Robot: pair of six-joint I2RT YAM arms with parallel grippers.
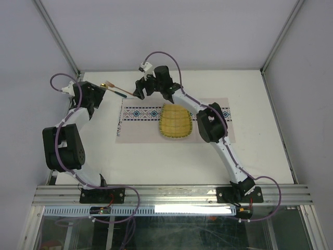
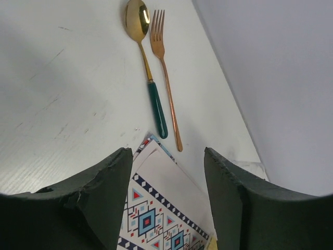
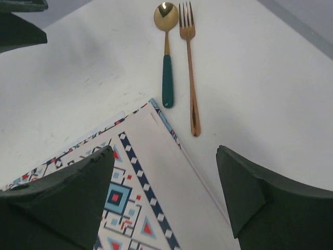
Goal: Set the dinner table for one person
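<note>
A gold spoon with green handle (image 2: 156, 109) and a copper fork (image 2: 171, 104) lie side by side at the back left of the table, beyond the placemat's corner (image 2: 161, 182). A yellow basket-like plate (image 1: 175, 121) sits on the patterned mat. My left gripper (image 1: 95, 96) is open above the table left of the cutlery, nothing between its fingers. My right gripper (image 1: 141, 89) is open over the back left of the mat, near the fork's handle end, also empty.
The white table (image 1: 259, 156) is clear at the front and right. Grey walls border the back and both sides.
</note>
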